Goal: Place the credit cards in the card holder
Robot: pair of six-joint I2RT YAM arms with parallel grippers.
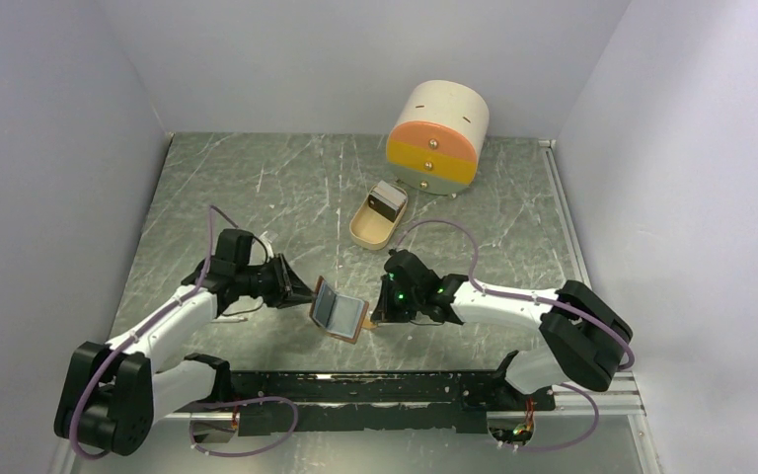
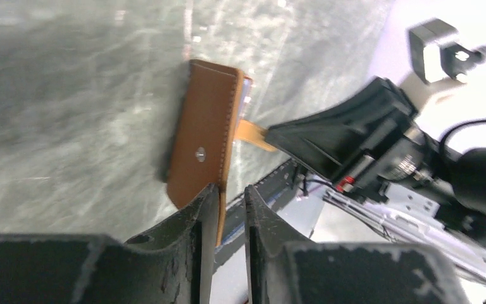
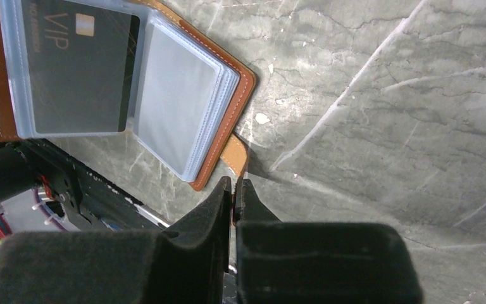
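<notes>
A brown card holder lies on the table between my grippers, its left cover raised, with a dark VIP card in that side's clear sleeve and an empty sleeve opposite. My left gripper is at the raised cover, fingers slightly parted; whether it grips the edge I cannot tell. My right gripper is at the holder's tan tab, fingers nearly together; whether the tab is between them is unclear.
A beige tray with a stack of cards stands behind the holder. A rounded drawer cabinet is at the back right. A pale rod lies by the left arm. The back left of the table is clear.
</notes>
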